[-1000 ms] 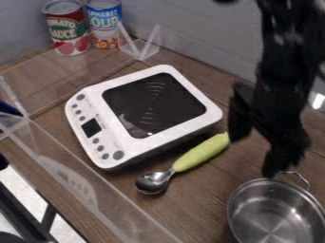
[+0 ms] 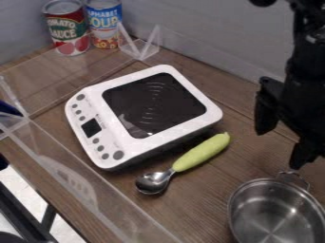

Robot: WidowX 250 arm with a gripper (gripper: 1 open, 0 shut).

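My black gripper (image 2: 282, 128) is at the right edge, above the rim of a steel pot (image 2: 275, 214); its fingers stand apart with nothing visible between them. A spoon with a green handle (image 2: 200, 153) lies on the wooden counter to the left of the pot, beside a white induction cooker (image 2: 140, 111) with a black top.
Two cans, tomato sauce (image 2: 67, 26) and alphabet soup (image 2: 103, 24), stand at the back left against the wall. Clear plastic pieces lie near them and along the left edge. Bare counter (image 2: 227, 90) lies behind the cooker.
My gripper has moved right, partly out of the frame, and slightly up from the pot. The counter objects stay where they were.
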